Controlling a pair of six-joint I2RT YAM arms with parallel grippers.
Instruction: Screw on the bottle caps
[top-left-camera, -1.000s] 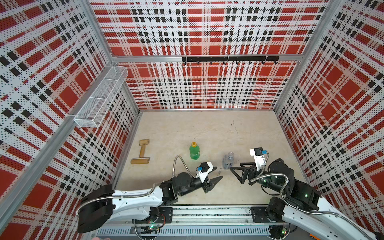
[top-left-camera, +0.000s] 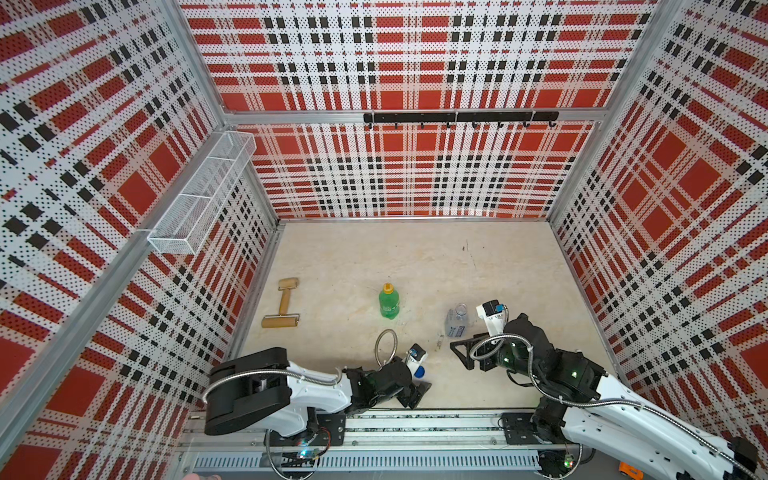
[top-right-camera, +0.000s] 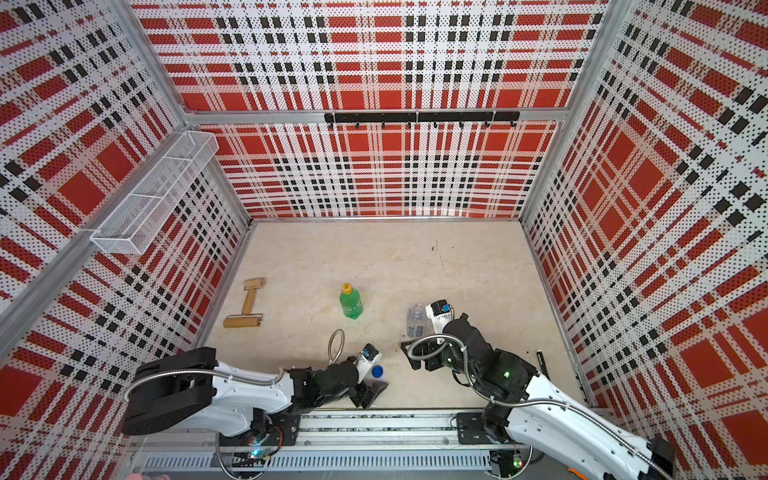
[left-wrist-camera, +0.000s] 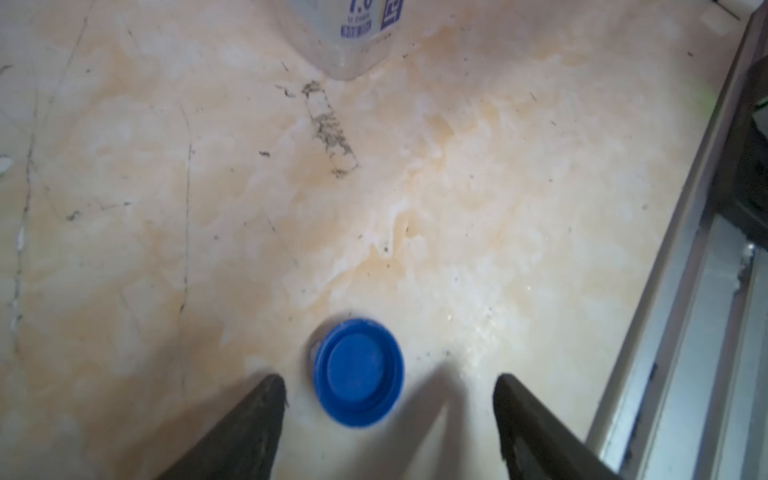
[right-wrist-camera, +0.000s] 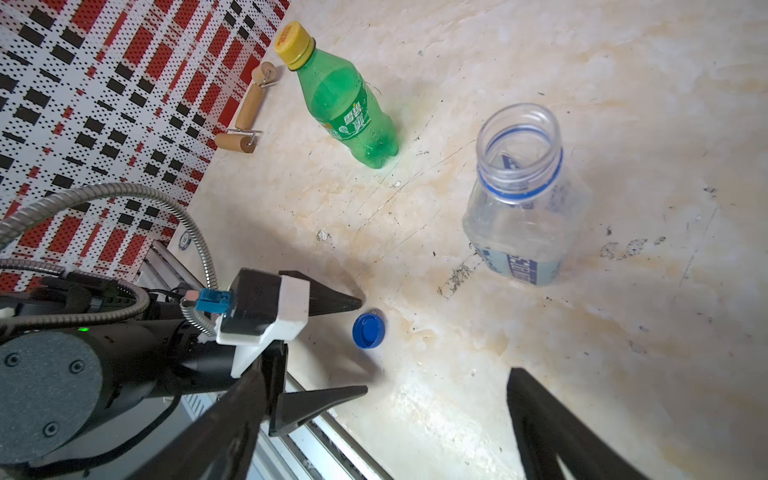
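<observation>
A blue cap (left-wrist-camera: 358, 373) lies on the table with its hollow side up. In the left wrist view it sits just ahead of and between the parted fingers of my left gripper, nearer one finger and apart from both. The right wrist view shows the same blue cap (right-wrist-camera: 369, 329) by the left fingertips. An uncapped clear bottle (right-wrist-camera: 528, 200) stands upright, its mouth bare. My right gripper is open and empty, on the near side of that bottle. Farther back a green bottle (top-left-camera: 389, 302) stands with a yellow cap (top-left-camera: 389, 287) on it.
A wooden roller tool (top-left-camera: 282, 304) lies at the table's left side. A wire basket (top-left-camera: 204, 196) hangs on the left wall. The metal rail (top-left-camera: 432, 424) runs along the front edge, close to the left gripper. The back of the table is clear.
My left gripper has moved back toward the front edge and turned, uncovering the blue cap. The right gripper has shifted left, close to the clear bottle.
</observation>
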